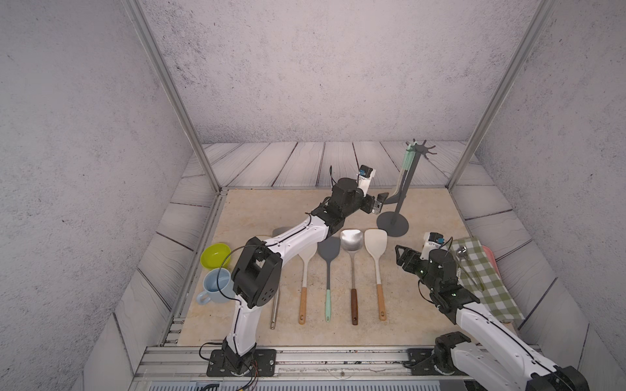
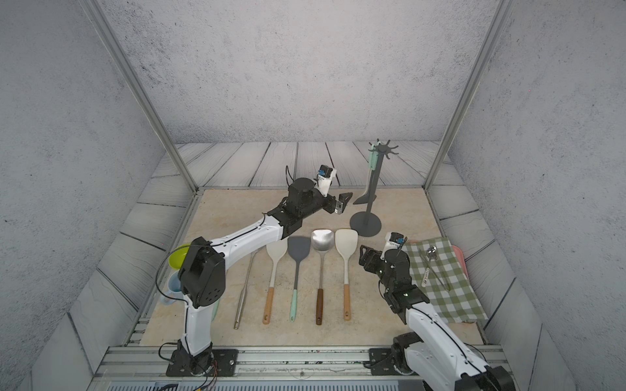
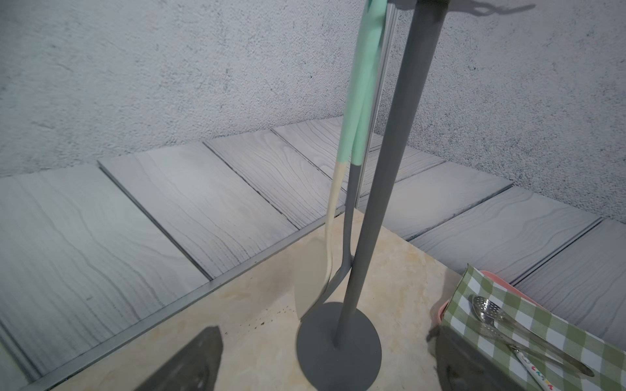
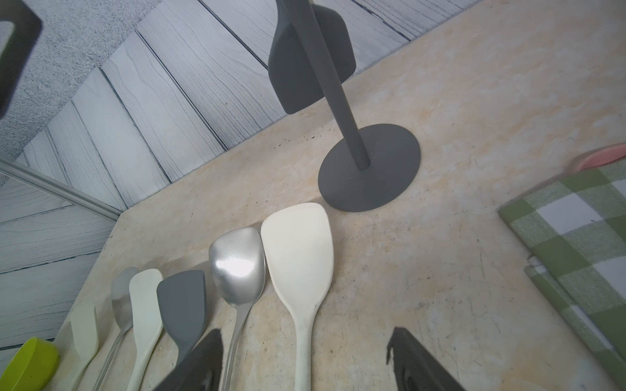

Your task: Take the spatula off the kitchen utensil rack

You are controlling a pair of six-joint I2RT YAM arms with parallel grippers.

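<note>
A dark grey utensil rack (image 1: pixel 392 224) with a round base and hooked top stands at the back right. Two mint-handled spatulas hang from it: a cream-bladed spatula (image 3: pixel 335 185) and a grey-bladed spatula (image 3: pixel 352 189), side by side left of the pole. My left gripper (image 2: pixel 347 203) is open and empty, just left of the hanging blades in the top right view. In the left wrist view its fingers (image 3: pixel 195 359) stand wide apart, with the rack's base between and beyond them. My right gripper (image 1: pixel 402 257) is over the table's right side, fingers parted, nothing between them.
Several turners lie in a row mid-table, including a white one (image 4: pixel 300 247) and a steel one (image 4: pixel 238 267). A green bowl (image 1: pixel 216 255) and blue mug (image 1: pixel 218 284) are at left. A checked cloth (image 2: pixel 450 286) with metal spoons lies at right.
</note>
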